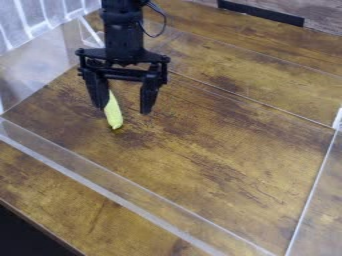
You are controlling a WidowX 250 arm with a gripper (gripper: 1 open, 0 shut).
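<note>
The black gripper hangs in the upper left of the camera view, open, its two dark finger assemblies pointing down on either side of a pale yellow elongated object. That object lies on the wooden surface, its upper part partly behind the gripper. Whether the fingers touch it cannot be told.
The wooden floor is clear to the right and front. Transparent walls border the area, with a white rack-like item at the top left. A dark slot sits at the back.
</note>
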